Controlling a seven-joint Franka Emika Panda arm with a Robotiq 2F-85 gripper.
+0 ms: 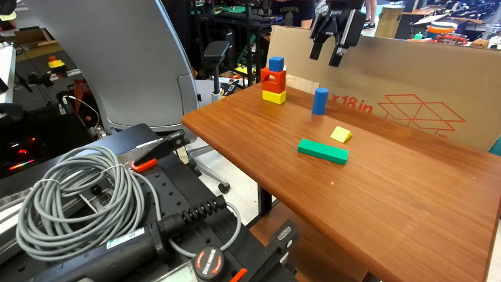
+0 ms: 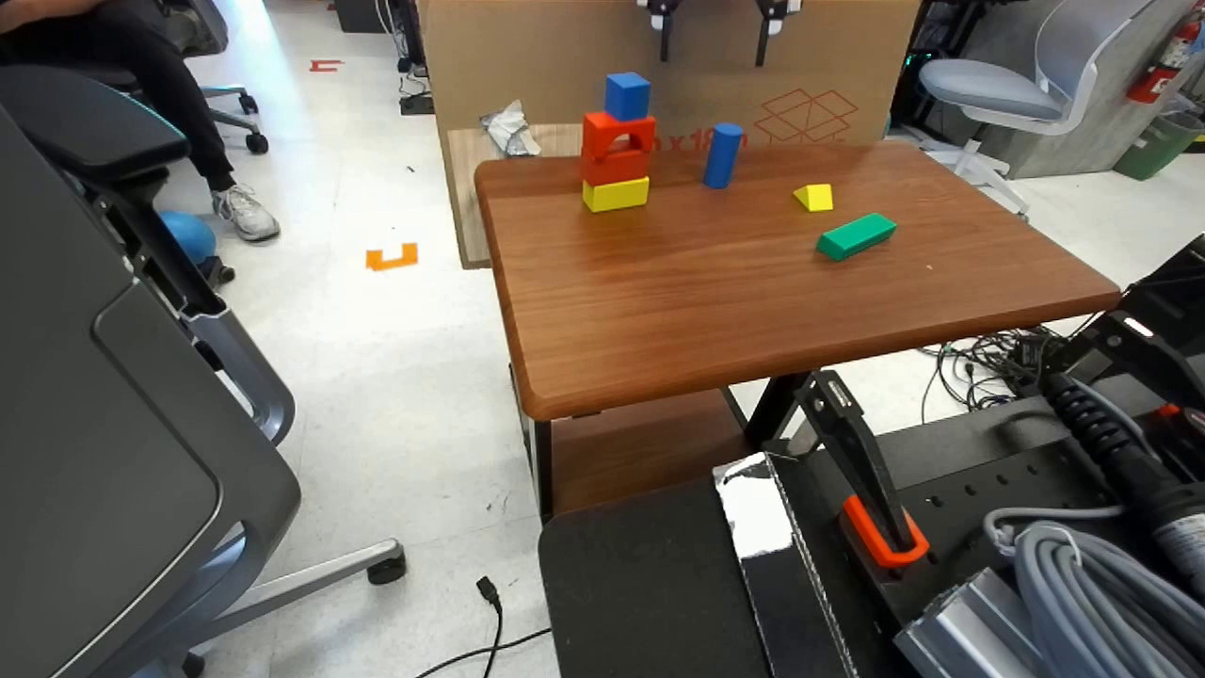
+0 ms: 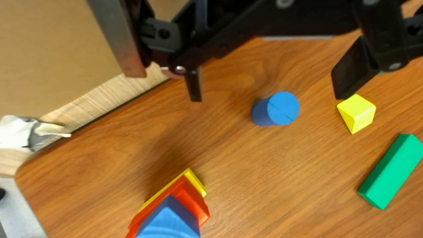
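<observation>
Upright on the table stands a blue cylinder point(image 1: 320, 101), with my gripper point(image 1: 324, 57) open well above it and nothing between the fingers. In the wrist view the cylinder point(image 3: 282, 108) appears below the gap of the spread fingers. To its left in exterior view 1 rises a stack: a yellow block point(image 1: 274, 96) at the bottom, red blocks point(image 2: 616, 169) including an arch over it, and a blue cube point(image 2: 627, 96) on top. A yellow wedge point(image 2: 814, 198) and a long green block point(image 2: 856, 236) lie on the other side of the cylinder.
The front and right of the wooden table point(image 1: 375, 202) are clear. A cardboard sheet point(image 1: 413, 84) stands along the back edge. A grey chair point(image 1: 122, 61) and a black cart with coiled cable point(image 1: 84, 206) stand before the table.
</observation>
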